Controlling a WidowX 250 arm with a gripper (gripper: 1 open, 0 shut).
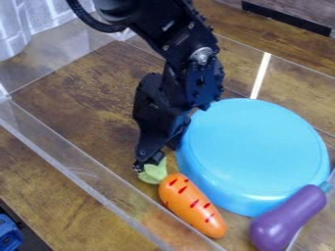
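Note:
My black gripper (149,157) hangs low over the wooden board, its tip at the green top of a toy carrot (191,204), just left of a light blue round object (250,155). The orange carrot lies angled toward the lower right. Whether the fingers are open or shut is hidden by the dark arm and small size.
A purple toy eggplant (285,221) lies at the lower right against the blue object. A clear plastic wall (66,157) runs diagonally along the left and front. A blue item (7,233) sits at the lower left corner. The board at upper left is bare.

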